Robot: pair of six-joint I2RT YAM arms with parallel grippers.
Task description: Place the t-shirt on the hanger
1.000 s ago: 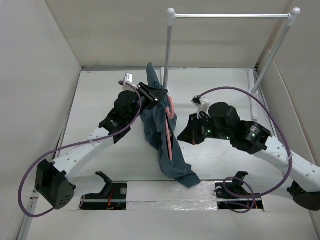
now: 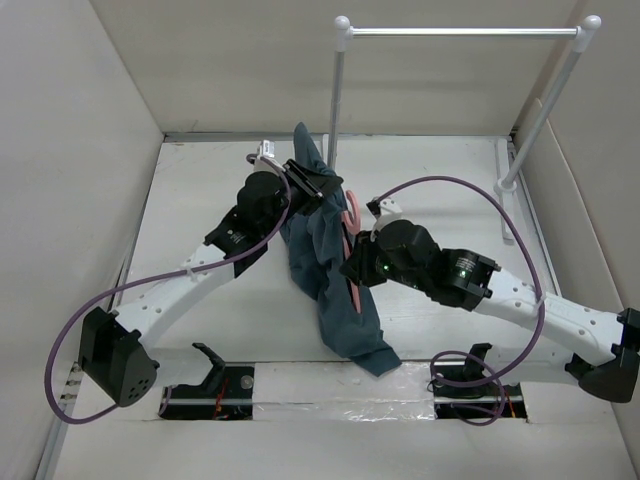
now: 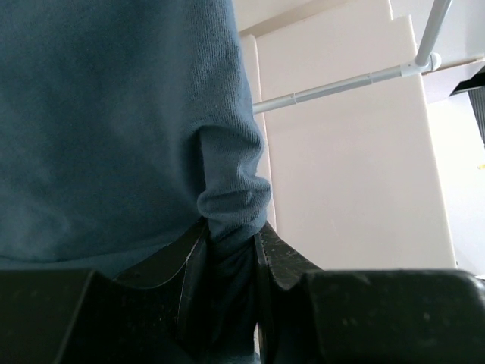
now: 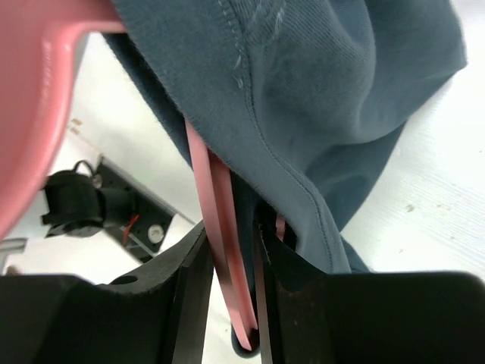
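Observation:
The dark teal T-shirt (image 2: pixel 349 335) hangs bunched beneath my left gripper (image 2: pixel 326 186), which is shut on its upper fold; in the left wrist view the cloth (image 3: pixel 106 121) fills much of the frame. A pink hanger (image 2: pixel 352 208) runs down along the shirt. My right gripper (image 2: pixel 352 262) is at the hanger's long bar; in the right wrist view the bar (image 4: pixel 221 227) passes between its fingers, with shirt fabric (image 4: pixel 326 83) draped over the hanger. How far those fingers are closed is unclear.
A white rail rack (image 2: pixel 450 32) stands behind at the right, its left post close to the shirt. The white floor (image 2: pixel 200 170) is bare around the shirt, with pale walls on the sides and back.
My right gripper has moved left to the hanger and shirt. The hanger has shifted slightly to the right. The left arm moved slightly rightward and now stays by the shirt's top.

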